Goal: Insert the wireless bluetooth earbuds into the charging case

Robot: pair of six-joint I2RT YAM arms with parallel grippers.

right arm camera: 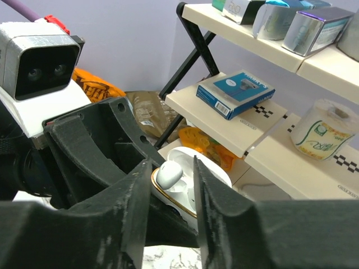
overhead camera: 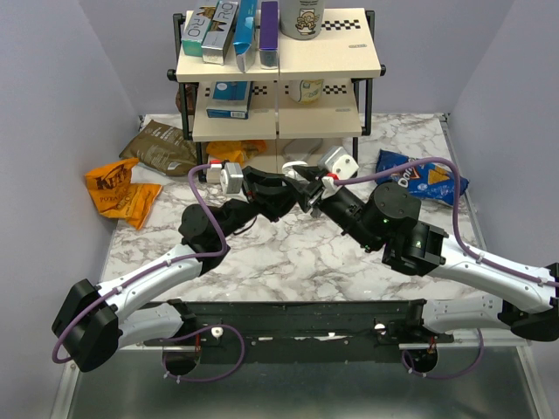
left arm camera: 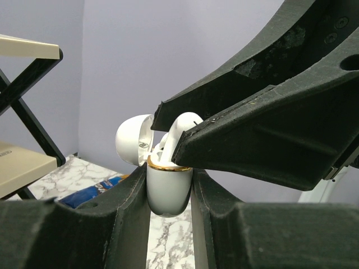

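My left gripper is shut on the white charging case (left arm camera: 169, 196), which has a gold rim and its lid (left arm camera: 133, 140) swung open. A white earbud (left arm camera: 175, 137) leans out of the case mouth, its head well above the gold rim and its body tipped. In the right wrist view my right gripper is open, its fingers parted on either side of the earbud's rounded head (right arm camera: 169, 175). That head lies near the left finger and above the case's rim. The top view shows both grippers meeting, with the earbud hidden there.
A two-level shelf (overhead camera: 236, 127) with boxes stands behind the grippers. An orange bag (overhead camera: 118, 188) and a brown bag (overhead camera: 163, 147) lie left, a blue bag (overhead camera: 423, 177) right. The marble table (overhead camera: 262, 271) is clear in front.
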